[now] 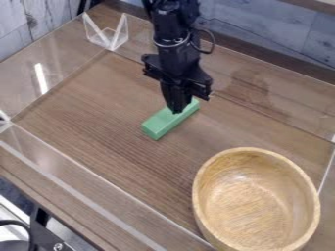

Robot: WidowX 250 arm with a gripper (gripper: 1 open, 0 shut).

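The black robot arm hangs from the top centre, its gripper [174, 96] low over a green rectangular block [167, 122] that lies on the wooden table [92, 137]. The gripper's tips are at or just above the block's upper end, partly covering it; whether they touch it or how far apart they stand is hard to tell.
A large round wooden bowl [256, 201] stands at the front right. Clear plastic brackets [108, 29] show at the back left and left edge. The table around the block is clear, with walls behind it.
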